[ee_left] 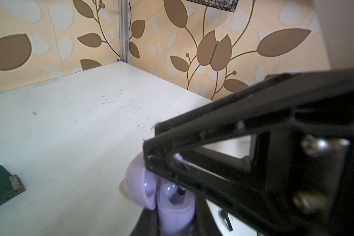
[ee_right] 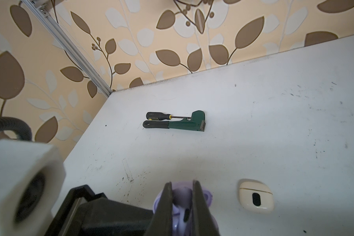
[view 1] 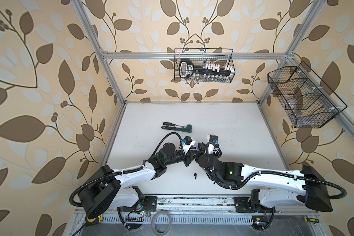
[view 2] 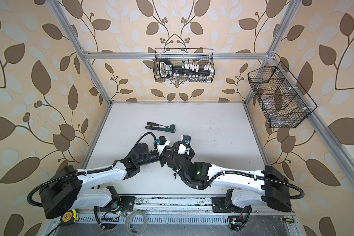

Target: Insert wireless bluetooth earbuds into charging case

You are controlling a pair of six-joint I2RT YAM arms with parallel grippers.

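Observation:
A lavender charging case (ee_left: pixel 175 212) with its lid open (ee_left: pixel 139 182) is held in the air at the middle, my left gripper (view 1: pixel 192 151) shut on it. In the right wrist view my right gripper is shut, its fingertips right at the case and blurred in front of it; whether anything sits between them is hidden. A small dark part shows inside the case. A cream case (ee_right: pixel 256 196) with a black oval lies on the table.
A green tool (ee_right: pixel 186 125) and a screwdriver (ee_right: pixel 158 115) lie behind the grippers. Small black pieces (view 1: pixel 195 175) lie near the front. Wire baskets (view 1: pixel 204 64) hang on the frame above the clear back of the table.

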